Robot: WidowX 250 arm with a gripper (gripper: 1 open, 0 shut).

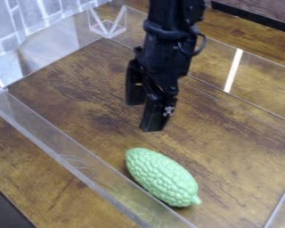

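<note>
A pale green, bumpy toy vegetable, like a bitter melon [163, 176], lies on the wooden surface in the lower middle of the camera view. My black gripper [145, 107] is above and behind it, in the upper middle, with its fingers pointing down and standing open. I see nothing held between the fingers, and the gripper is apart from the green vegetable.
Clear plastic walls [61, 153] border the wooden work area [79, 98] on the sides. A white curtain-like cloth [26, 27] is at the upper left. The wood around the vegetable and to the right is bare.
</note>
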